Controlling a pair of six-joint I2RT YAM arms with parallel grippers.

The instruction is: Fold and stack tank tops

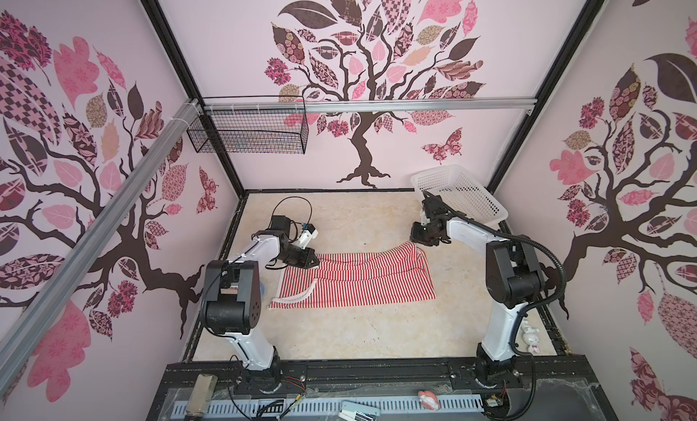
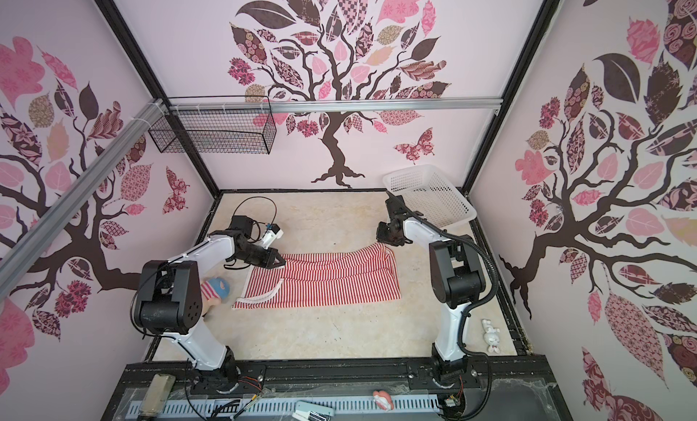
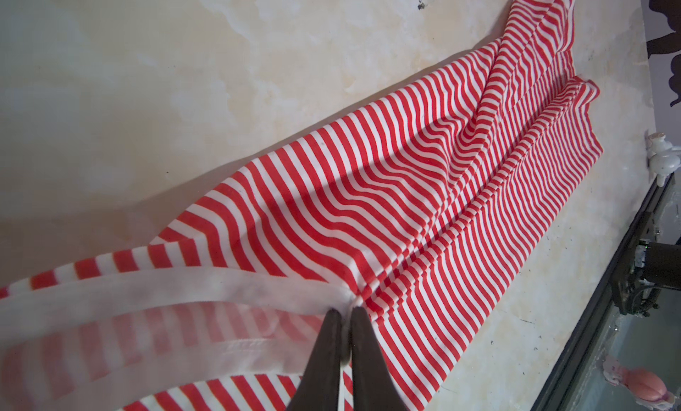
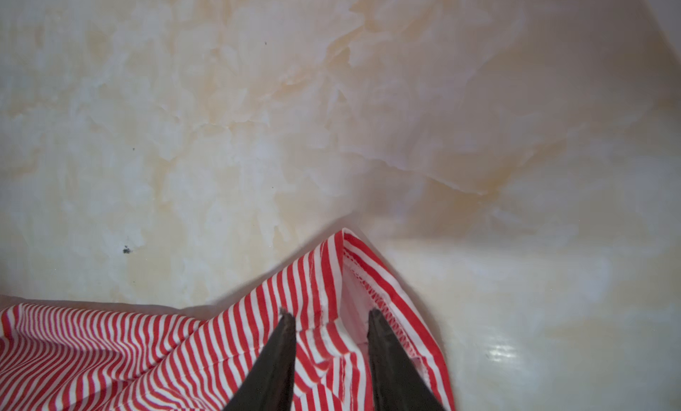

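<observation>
A red-and-white striped tank top [image 1: 363, 291] lies spread lengthwise across the table [image 1: 348, 334], its back half creased in long folds, with white trim on the left end. My left gripper is shut at the white trim along the upper left of the shirt; whether cloth is pinched between its fingertips is hard to see. My right gripper is open above the shirt's far right corner, where a peaked flap [image 4: 312, 283] shows an inner band, with nothing held.
A white plastic basket [image 1: 464, 192] stands at the back right. A wire basket [image 1: 247, 130] hangs on the back-left rail. A white toy [image 2: 490, 335] sits at the front right, a colourful item [image 2: 217, 288] by the left arm. The middle of the table's front is clear.
</observation>
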